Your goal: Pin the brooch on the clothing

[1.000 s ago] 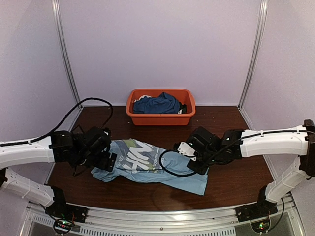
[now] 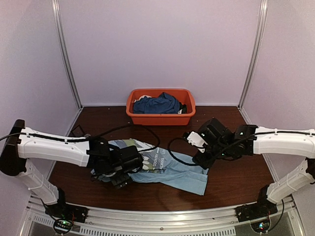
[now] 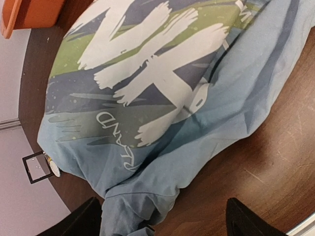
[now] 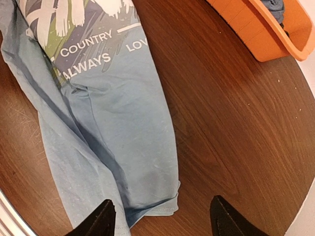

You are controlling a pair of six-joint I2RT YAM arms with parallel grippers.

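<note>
The light blue garment [image 2: 184,180] with green, grey and white print lies rumpled across the table. Over its left part, my left gripper is open; a bunched end of cloth shows by one finger [image 3: 83,219] in the left wrist view. My right gripper is also open, above the garment's right end, with a folded hem [image 4: 165,206] showing between its separated fingers. No brooch can be made out for certain. A small pale round item [image 3: 54,168] sits beside a black square frame [image 3: 37,167] at the far left, too small to identify.
An orange bin [image 2: 161,119] holding dark blue cloth [image 2: 157,104] stands at the back. Bare wooden table [image 2: 231,179] shows to the right and along the front. Walls [image 2: 29,88] enclose the sides.
My left arm has swung right and toward the front, now covering part of the print. The right arm has shifted slightly to the right. The garment looks unmoved.
</note>
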